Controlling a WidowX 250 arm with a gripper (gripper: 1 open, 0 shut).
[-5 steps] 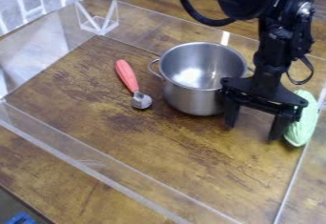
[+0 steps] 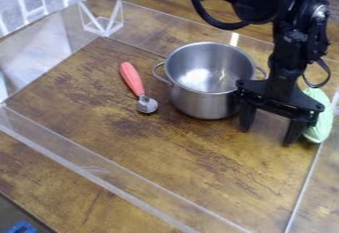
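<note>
The black gripper (image 2: 271,118) is at the right, low over the wooden table, just right of a steel pot (image 2: 199,88). A light green oblong item (image 2: 318,126) lies at the gripper's right side, partly behind it. Whether the fingers hold anything or stand open is hard to make out.
A red-handled utensil (image 2: 131,77) with a metal head lies left of the pot. Clear plastic walls edge the wooden table (image 2: 106,158). The left and front of the table are bare. A blue object (image 2: 20,227) shows at the bottom left corner.
</note>
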